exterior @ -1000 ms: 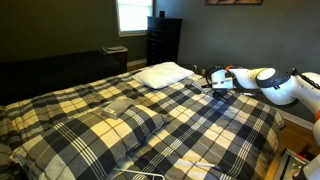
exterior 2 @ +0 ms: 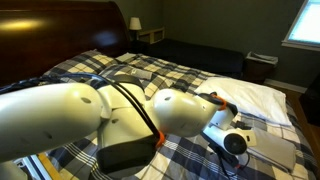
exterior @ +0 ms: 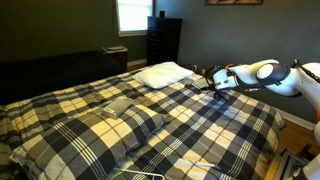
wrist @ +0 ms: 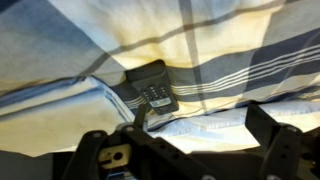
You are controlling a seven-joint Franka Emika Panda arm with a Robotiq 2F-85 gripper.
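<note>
A small black calculator-like device [wrist: 153, 87] with light-coloured keys lies on the plaid bedspread [wrist: 215, 40] in the wrist view. My gripper is open, its dark fingers [wrist: 275, 135] far apart at the lower left and lower right. The device lies beyond the fingers, nearer the left one, and nothing is held between them. In exterior view 1 the gripper [exterior: 214, 86] is low over the far right part of the bed. Exterior view 2 shows the gripper [exterior 2: 232, 150] close to the cloth, with the device hidden or too small to tell.
A white pillow [exterior: 160, 76] lies on the far side of the bed. A grey item [exterior: 116, 106] rests on the left part. Near the front edge is a thin white wire-like thing [exterior: 140, 172]. The middle of the bedspread is clear.
The end of my arm has shifted slightly and its wrist has turned a little over the same part of the bed. Nothing on the bed has visibly moved.
</note>
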